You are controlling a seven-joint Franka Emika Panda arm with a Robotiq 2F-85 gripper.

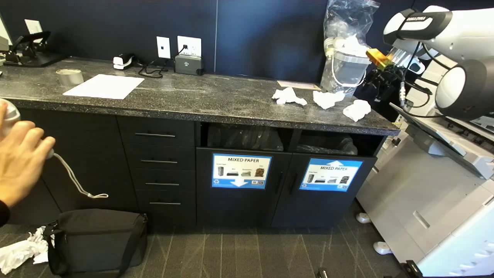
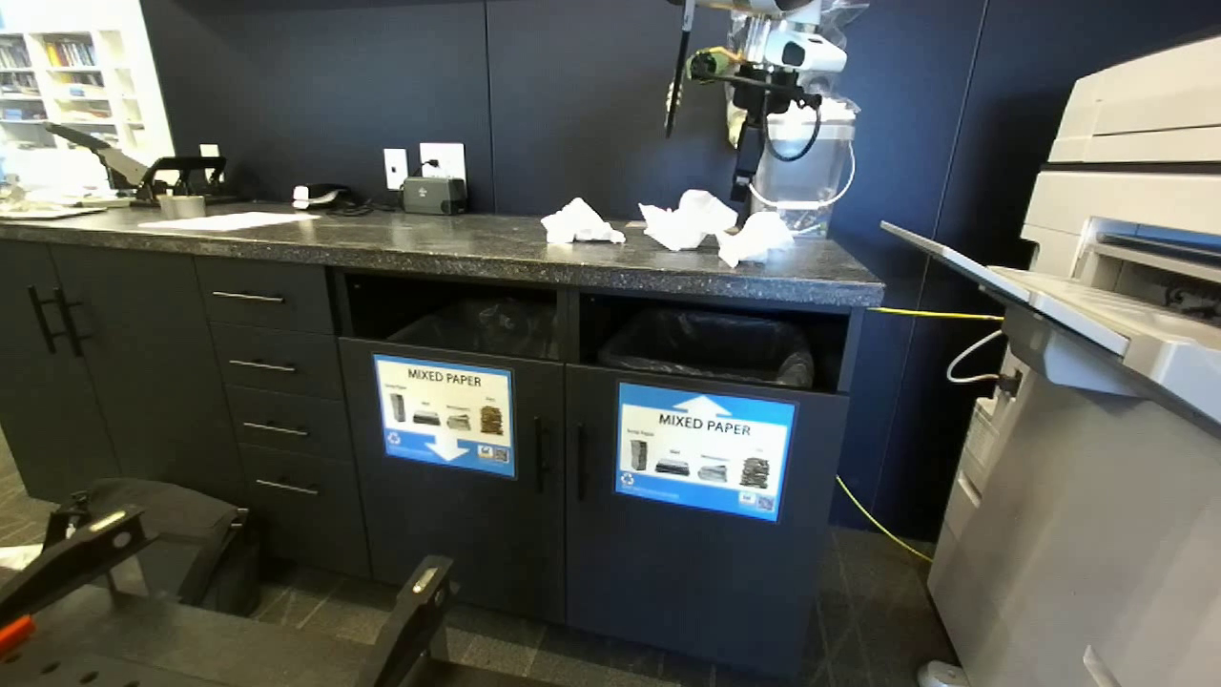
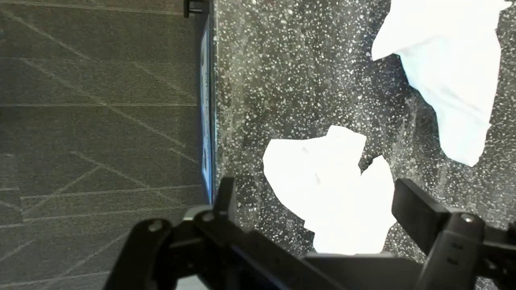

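Three crumpled white papers lie along the right end of the counter: a left one [image 1: 289,95], a middle one [image 1: 327,99] and a right one [image 1: 357,110]. My gripper is open in the wrist view, its dark fingers [image 3: 225,200] wide apart. Between them, farther from the camera, appears the right paper [image 3: 333,188]; the middle paper [image 3: 450,82] is at upper right. In exterior view 2 the gripper [image 2: 746,183] points down behind the papers, near the bucket. Whether it touches any paper cannot be told.
A clear bucket [image 1: 345,69] with white contents stands against the wall. Two open bin slots are below the counter [image 1: 208,92]. A printer [image 1: 417,176] stands to the right. A flat sheet [image 1: 105,86] and tape roll [image 1: 69,77] lie left; the counter's middle is clear.
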